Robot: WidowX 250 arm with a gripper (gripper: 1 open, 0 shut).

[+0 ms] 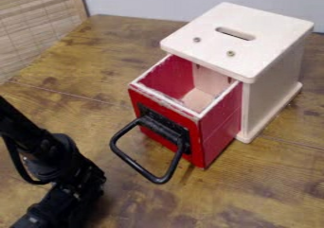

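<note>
A cream wooden box [272,95] with a slot and two screws on top stands at the upper right, its red drawer [218,128] pulled out toward the front left. The drawer shows a pale inside with nothing visible in it and has a black loop handle [165,175] on its front. My black gripper and arm are at the lower left edge, low by the table, left of the handle and apart from it; the fingertips are dark and partly cut off, so their state is unclear.
The wooden table [89,71] is clear behind the gripper and at the right front. A woven mat or panel [32,19] is at the upper left, and a pale wall runs along the back.
</note>
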